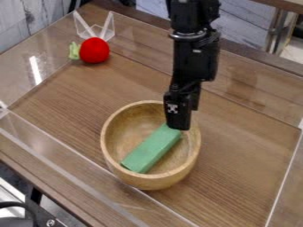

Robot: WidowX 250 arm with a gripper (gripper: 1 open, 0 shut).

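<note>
The black gripper (182, 110) hangs from the top centre, open, with its fingers inside a tan bowl (120, 172). Nothing shows between the fingers. A green rectangular block (147, 154) lies in the bowl, below and to the left of the gripper.
A red round object with a green top (97, 50) sits at the back left on the wooden table (66, 111). The table's right side and much of its left are clear. A dark object (14, 215) shows at the lower left corner, beyond the table's edge.
</note>
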